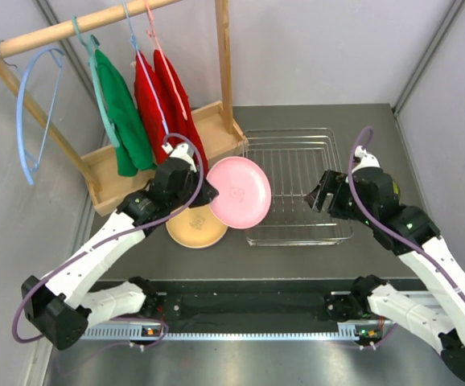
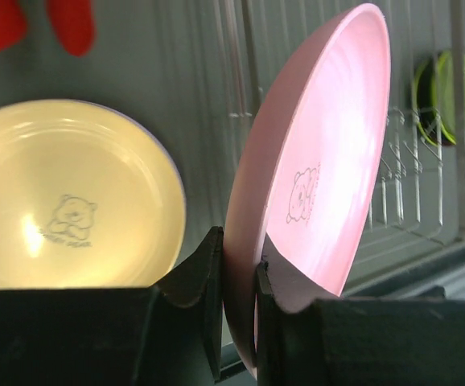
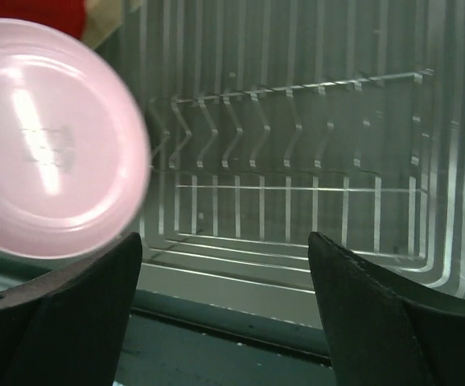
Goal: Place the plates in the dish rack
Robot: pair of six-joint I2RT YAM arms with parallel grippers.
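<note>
The pink plate (image 1: 241,193) hangs at the left side of the wire dish rack (image 1: 297,240), with my left gripper (image 1: 214,193) shut on its left rim. In the left wrist view, the pink plate (image 2: 325,161) stands tilted between the finger pads. To the right of it, over the rack, my right gripper (image 1: 313,197) is open and empty, apart from the plate's edge. The yellow plate (image 1: 194,233) lies flat on the counter left of the rack, partly under the left gripper. From the right wrist view, the rack's slots (image 3: 289,209) look empty.
A green dish (image 2: 463,96) sits right of the rack, mostly hidden by the right arm in the top view. A wooden clothes stand (image 1: 236,137) with red and green garments rises behind the left arm.
</note>
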